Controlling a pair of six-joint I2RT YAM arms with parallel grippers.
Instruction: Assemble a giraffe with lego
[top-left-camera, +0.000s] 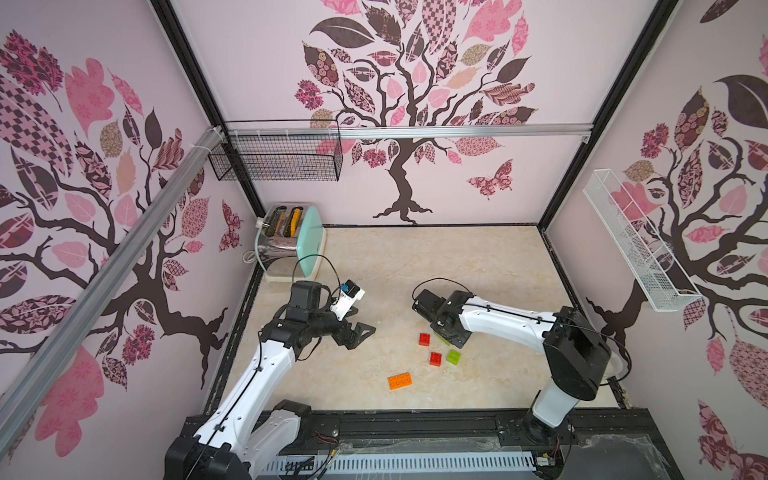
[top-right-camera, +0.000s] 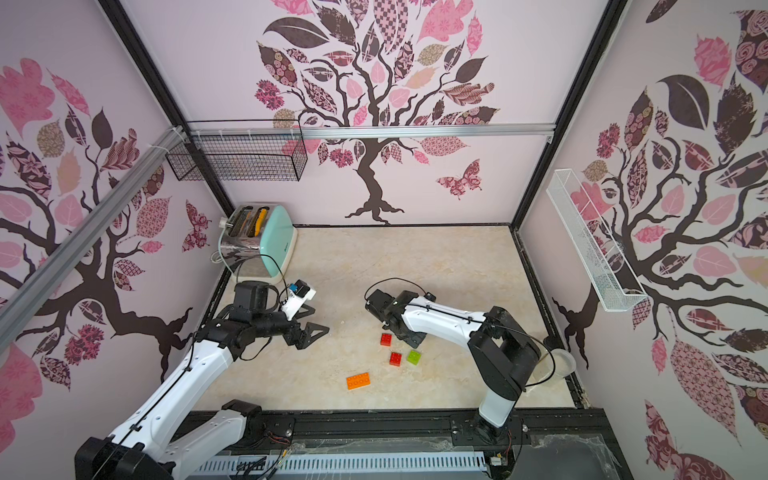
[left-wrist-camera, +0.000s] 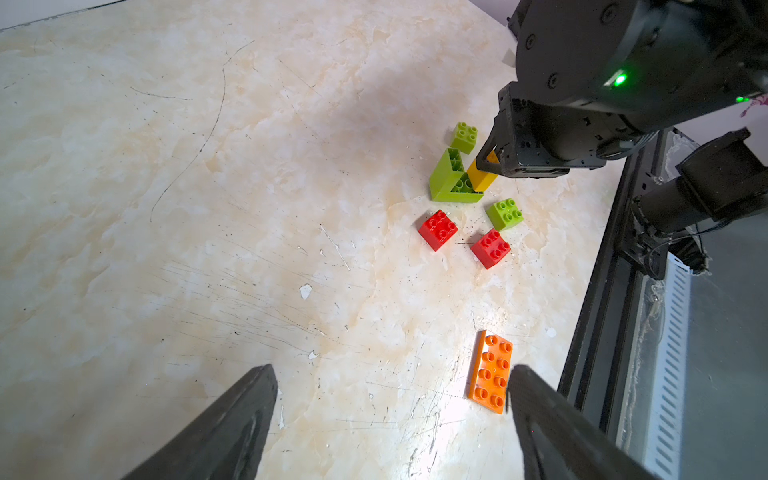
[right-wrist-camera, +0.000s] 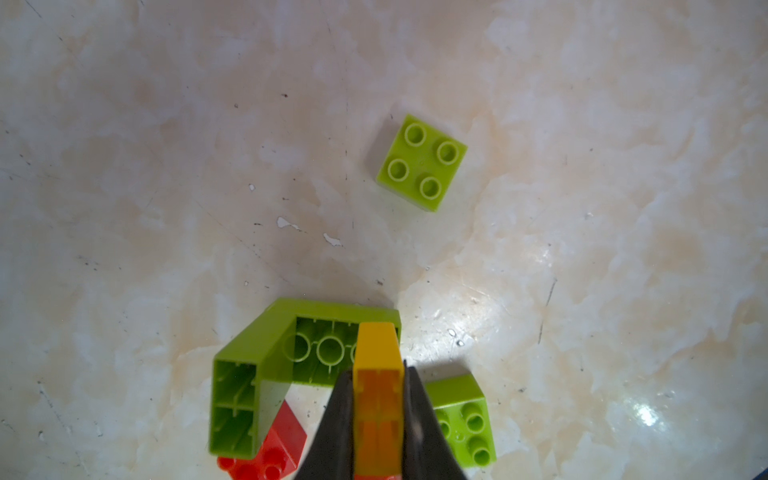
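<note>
My right gripper is shut on a yellow-orange brick (right-wrist-camera: 378, 352). The brick stands at the open side of a green L-shaped piece (right-wrist-camera: 276, 344), which shows hollow tubes; whether the two touch, I cannot tell. Two red bricks (left-wrist-camera: 438, 229) (left-wrist-camera: 491, 249) and a green 2x2 brick (left-wrist-camera: 505, 213) lie close by. A second green 2x2 brick (right-wrist-camera: 422, 162) sits alone beyond the L piece. An orange 2x4 brick (left-wrist-camera: 490, 371) lies nearer the front edge. Away to the left, my left gripper hangs open and empty above the table.
A mint-green toaster-like box (top-left-camera: 308, 238) stands in the back left corner. Wire baskets (top-left-camera: 276, 152) (top-left-camera: 640, 240) are mounted on the walls. The back of the table (left-wrist-camera: 240, 160) is otherwise clear.
</note>
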